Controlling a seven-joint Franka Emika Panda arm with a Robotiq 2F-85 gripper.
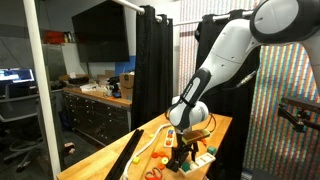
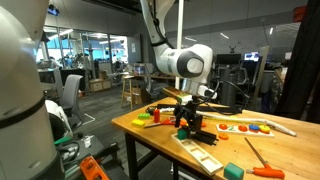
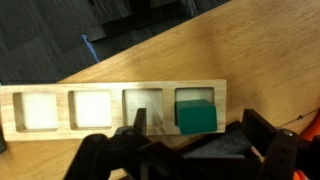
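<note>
A pale wooden tray with a row of square compartments lies on the table. In the wrist view its rightmost compartment holds a green block; the other compartments look empty. My gripper stands open, with one dark finger on each side of the block as seen from above. Whether the fingers touch the block cannot be told. The second exterior view shows the gripper low over the far end of the tray, partly covering the green block there.
Another green block lies on the table right of the tray, close to a red-handled tool. A board with colored pieces sits farther back. Scissors and small items lie left of the arm. Bare wood shows beside the tray.
</note>
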